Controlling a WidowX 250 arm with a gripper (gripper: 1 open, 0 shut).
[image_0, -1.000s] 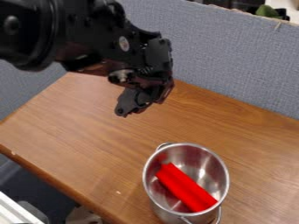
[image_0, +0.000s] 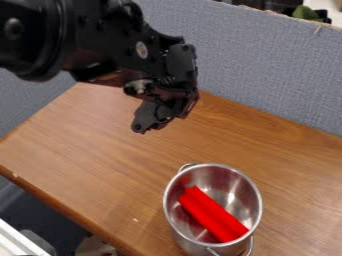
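Note:
A steel pot (image_0: 181, 190) with side handles stands at the lower right of the table, and something long and red lies tilted inside it. My black arm reaches in from the top left, with the gripper (image_0: 156, 112) hanging above the table, up and to the left of the pot and apart from it. Its fingers are dark and seen partly end-on, so their opening is hard to make out; I see no object held.
The wooden table (image_0: 80, 160) is bare left of the pot and to its upper right. A grey padded wall (image_0: 267, 70) runs along the back. The table's front-left edge drops to a dark floor.

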